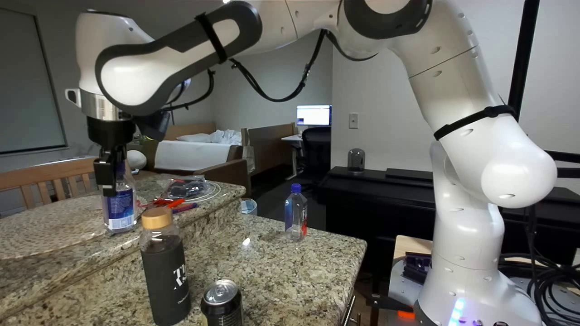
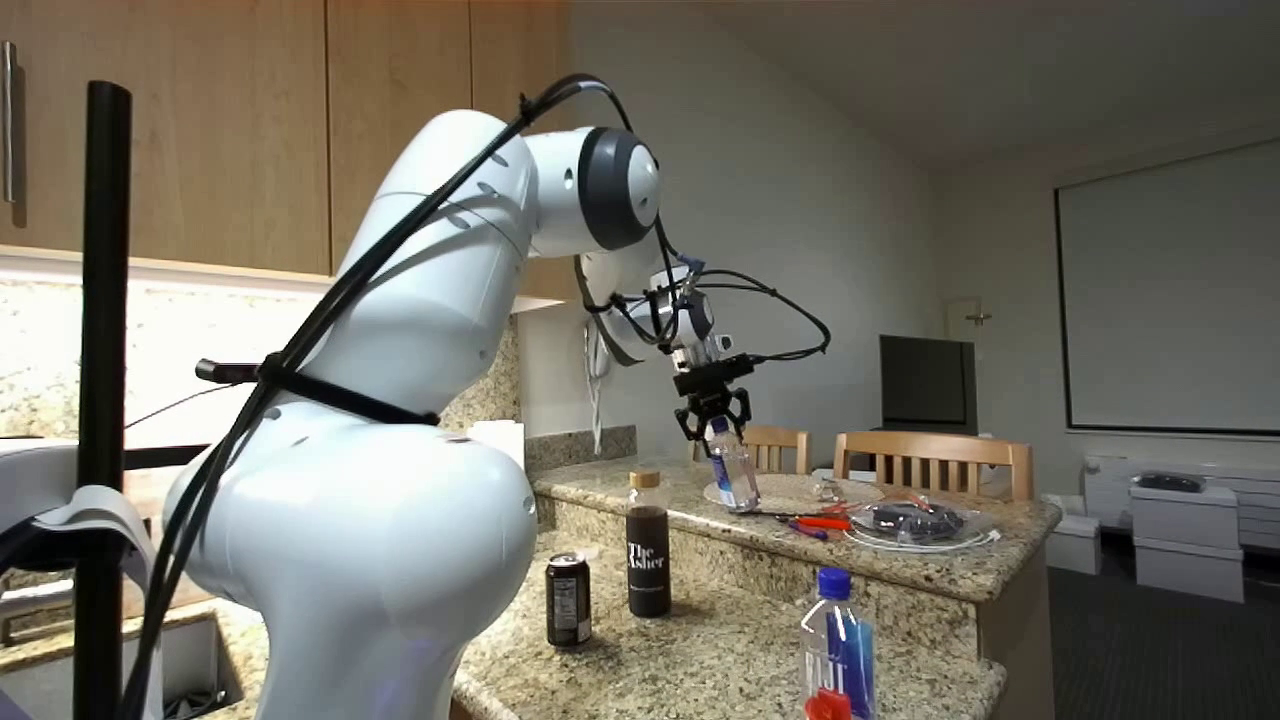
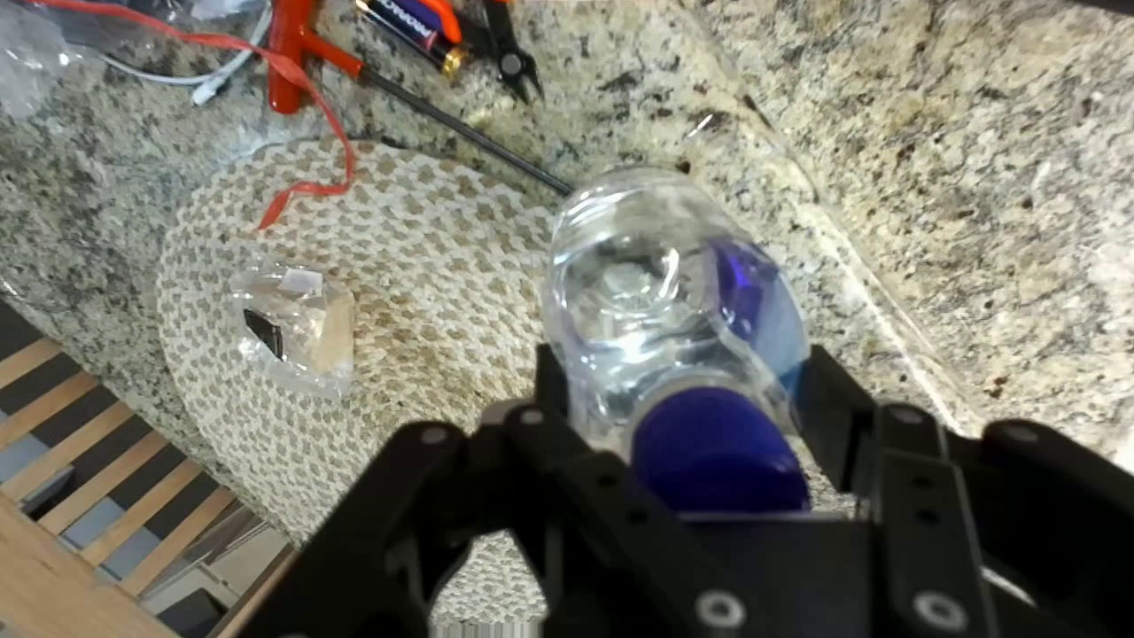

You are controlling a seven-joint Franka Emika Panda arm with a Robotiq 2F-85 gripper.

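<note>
A clear plastic bottle with a blue cap and a blue label is held upright or nearly so, with my gripper shut on it near the top. In the wrist view the bottle's clear body sits between the two black fingers. The bottle is over the raised granite ledge, by the edge of the round woven mat. Whether its base touches the stone cannot be told.
A dark tumbler, a black can and a second blue-capped bottle stand on the lower counter. On the ledge lie a red-handled tool, a battery, a small plastic packet and bagged cables.
</note>
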